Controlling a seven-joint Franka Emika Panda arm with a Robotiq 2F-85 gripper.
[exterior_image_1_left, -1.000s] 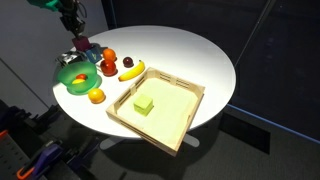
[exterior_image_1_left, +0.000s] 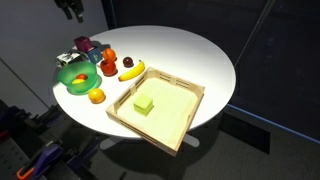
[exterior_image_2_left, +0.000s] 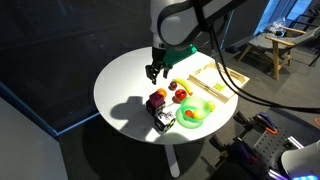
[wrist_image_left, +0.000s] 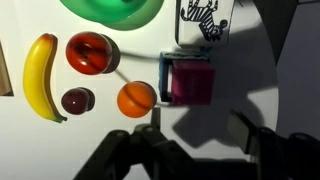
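Note:
My gripper hangs over the table with its two fingers spread apart and nothing between them. In the wrist view a dark red block (wrist_image_left: 192, 84) lies ahead of the fingertips, with a blue-edged object (wrist_image_left: 170, 62) beside or under it. Exterior view 1 has my gripper (exterior_image_1_left: 75, 12) at the top left edge, well above the dark red block (exterior_image_1_left: 83, 43). From the other side, the gripper (exterior_image_2_left: 157, 73) likewise appears apart from the block (exterior_image_2_left: 155, 103).
Around the block lie a zebra-print box (wrist_image_left: 203, 20), a green bowl (exterior_image_1_left: 67, 76) with fruit, an orange fruit (wrist_image_left: 136, 99), a red fruit (wrist_image_left: 89, 53), a plum (wrist_image_left: 77, 100) and a banana (wrist_image_left: 40, 80). A wooden tray (exterior_image_1_left: 185, 110) holds a yellow-green cube (exterior_image_1_left: 143, 104). The table's far side is clear.
My gripper has risen from close above the dark red block to well clear of it. The block and the other objects on the table stay in place.

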